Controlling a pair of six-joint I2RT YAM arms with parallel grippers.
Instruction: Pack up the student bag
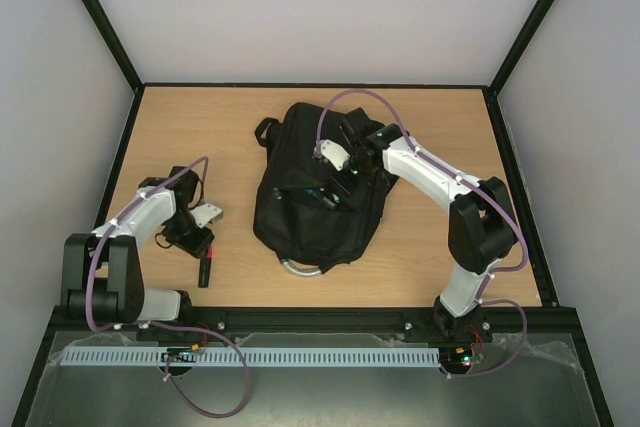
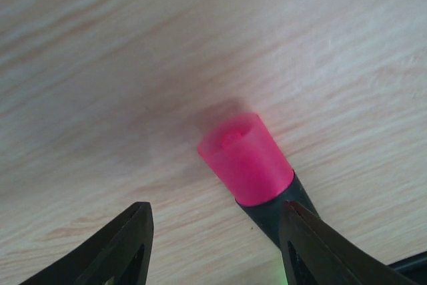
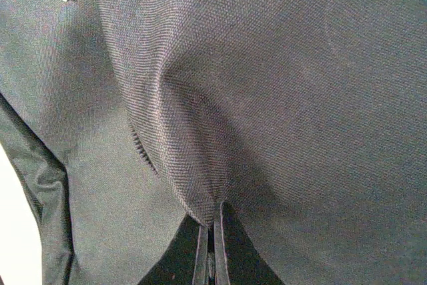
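A black bag (image 1: 315, 227) lies in the middle of the table, its grey-black cloth (image 3: 320, 131) filling most of the right wrist view. My right gripper is shut on a fold of that cloth, which runs down between its fingertips. On the left of the table lies a black stick with a pink end (image 1: 205, 269), perhaps a marker or glue stick. Above that pink end (image 2: 250, 165) my left gripper hangs with its fingers apart, gripping nothing; the stick's dark body is partly hidden behind the right-hand finger (image 2: 313, 245).
Bare wooden table (image 1: 225, 117) surrounds the bag, with wide free room to its right. A curved pale handle (image 1: 300, 268) sticks out at the bag's near end. The table's front edge is close to the stick's lower end.
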